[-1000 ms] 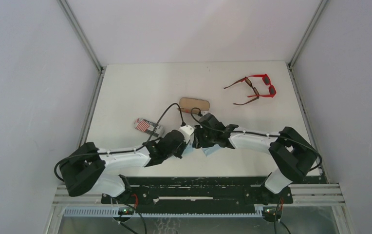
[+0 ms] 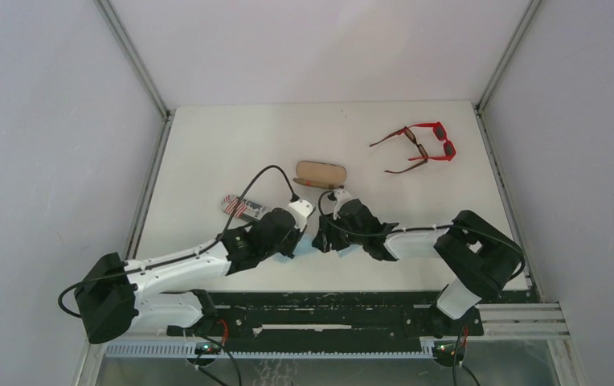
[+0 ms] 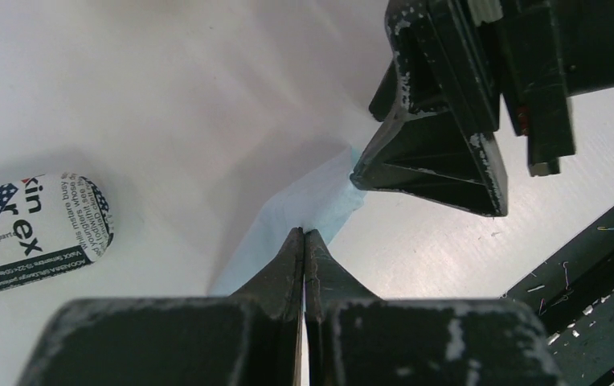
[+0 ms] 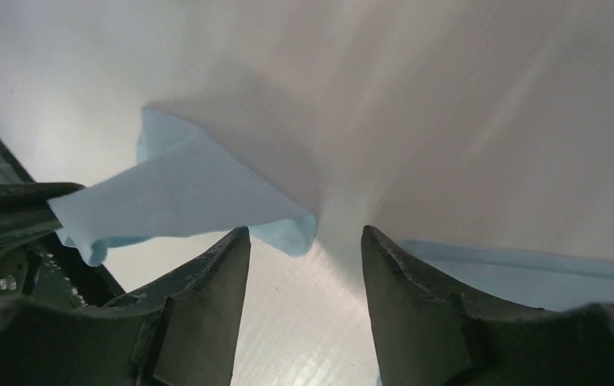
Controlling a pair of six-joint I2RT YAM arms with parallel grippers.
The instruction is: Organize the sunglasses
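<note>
Both grippers hover low at the front centre over light blue cloths. My left gripper is shut, the tip of a blue cloth (image 4: 183, 185) at its fingers in the right wrist view. My right gripper is open, beside that cloth; a second blue cloth (image 4: 529, 273) lies under its right finger. A tan glasses case (image 2: 321, 171) lies behind the grippers, a flag-print case (image 3: 30, 229) to the left. Red sunglasses (image 2: 440, 133) and brown sunglasses (image 2: 411, 138) lie overlapping at the back right.
The white table (image 2: 231, 137) is clear at the back left and back centre. Walls bound it behind and at both sides; a dark edge runs along the front.
My left gripper has shifted slightly left. My right arm has moved slightly left, and is still beside the left gripper. The sunglasses and cases have not moved.
</note>
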